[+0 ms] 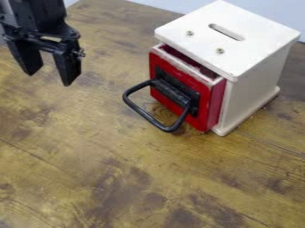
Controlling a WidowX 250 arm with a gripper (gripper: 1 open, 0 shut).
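Observation:
My black gripper (48,64) hangs open over the wooden table at the upper left, nothing between its fingers, to the left of a white box (251,67). The box has a slot in its top and a red drawer front (202,114) on its left-facing side, standing slightly out from the body. A black loop handle (139,109) sticks out from that red front toward my gripper, with free space between them.
The wooden tabletop (95,178) is clear across the front and left. The table's back edge runs along the top of the view, behind the box.

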